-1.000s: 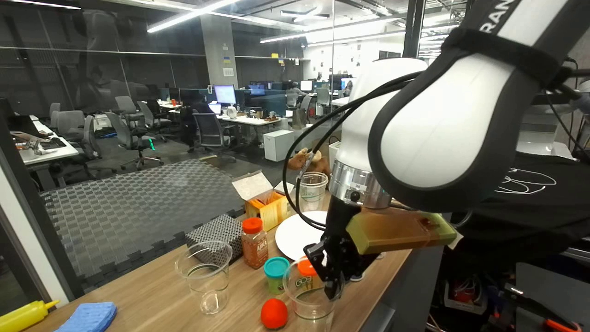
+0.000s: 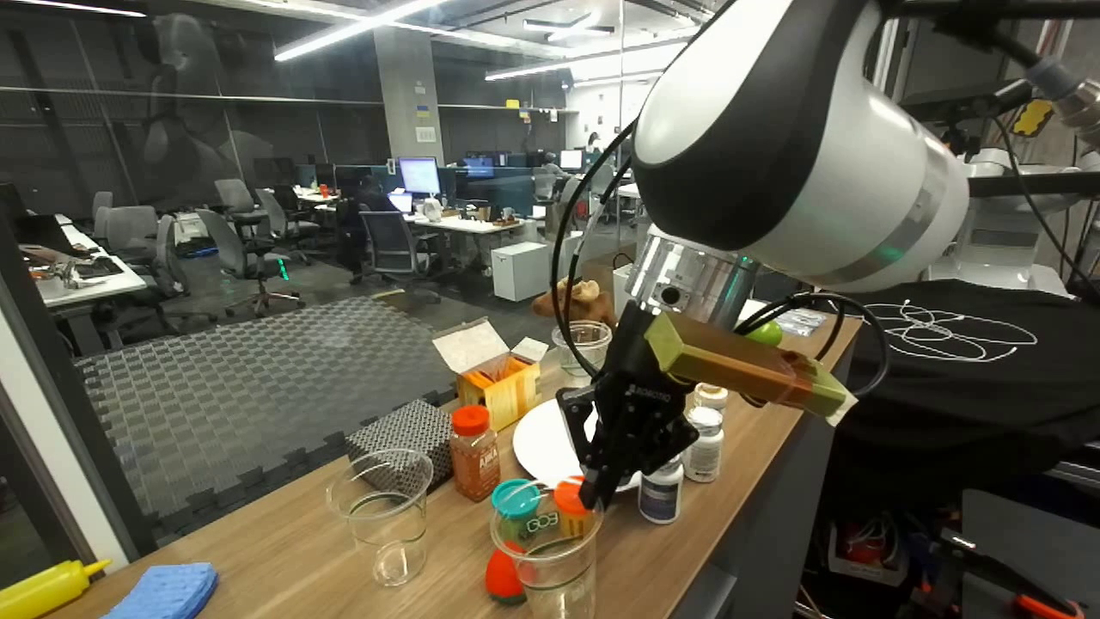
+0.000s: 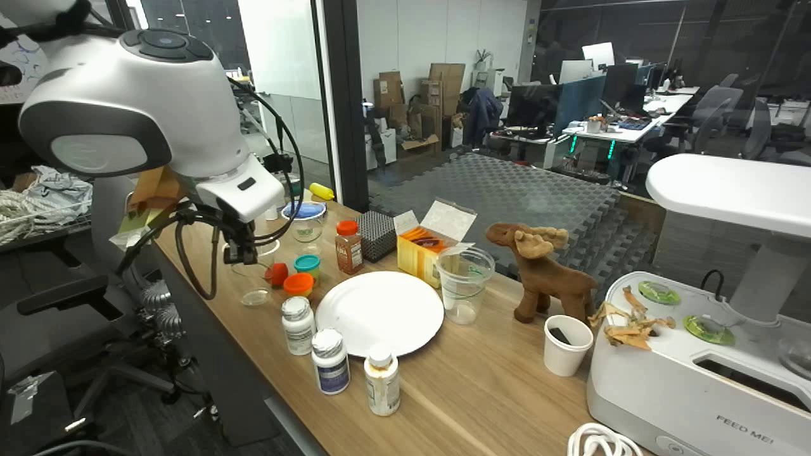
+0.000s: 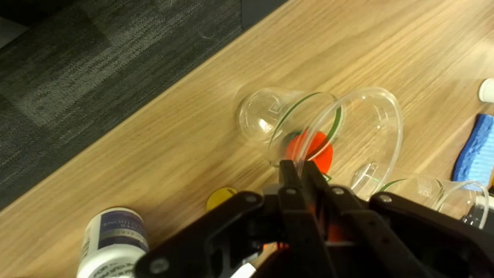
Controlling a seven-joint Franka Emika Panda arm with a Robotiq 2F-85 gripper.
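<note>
A clear plastic cup (image 2: 562, 578) with a thin green line around it has its rim pinched between the fingers of my gripper. In the wrist view the cup (image 4: 260, 118) stretches up and away from the fingertips; whether its base touches the table I cannot tell. A round red object (image 4: 320, 155) with a dark green part shows through the cup wall. In exterior view 1 this red object (image 2: 501, 573) is just left of the cup, partly behind it. A second clear cup (image 2: 389, 526) stands apart to the left.
Teal-lidded (image 3: 306, 263) and orange-lidded (image 3: 298, 285) tubs sit close to the gripper. A white plate (image 3: 380, 311), several white bottles (image 3: 332, 363), a red-capped jar (image 3: 349, 251) and an open tea box (image 3: 418, 254) crowd beyond. A blue cloth (image 2: 163, 593) lies at the left end.
In exterior view 1 my gripper and the cup have shifted left, and the arm has tilted. The cup now overlaps the red object, which stood clear of it before; the white bottles have come into view.
</note>
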